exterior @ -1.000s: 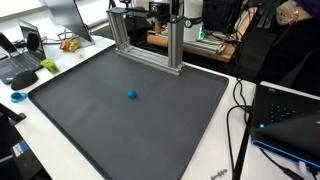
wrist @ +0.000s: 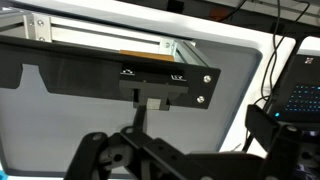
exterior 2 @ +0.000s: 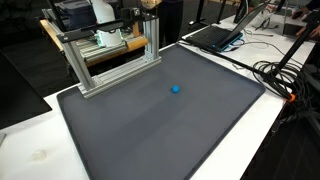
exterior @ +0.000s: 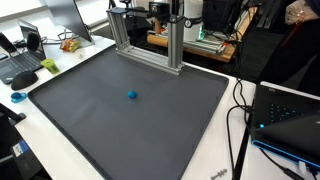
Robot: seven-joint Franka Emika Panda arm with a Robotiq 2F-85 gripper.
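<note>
A small blue object lies alone on the grey mat, toward its far half in exterior view 1. Exterior view 2 has the same blue object on the mat, off to the right of the metal frame. Along the bottom of the wrist view my gripper stands open, its dark fingers spread apart. Nothing shows clearly held between them. Above them in that view runs a black bar with a bracket at its middle. I cannot make out the gripper in either exterior view.
An aluminium frame stands at one edge of the mat. In the wrist view a laptop and cables lie at the right. Small items, among them a blue one, sit on the white table left of the mat. Most of the mat is bare.
</note>
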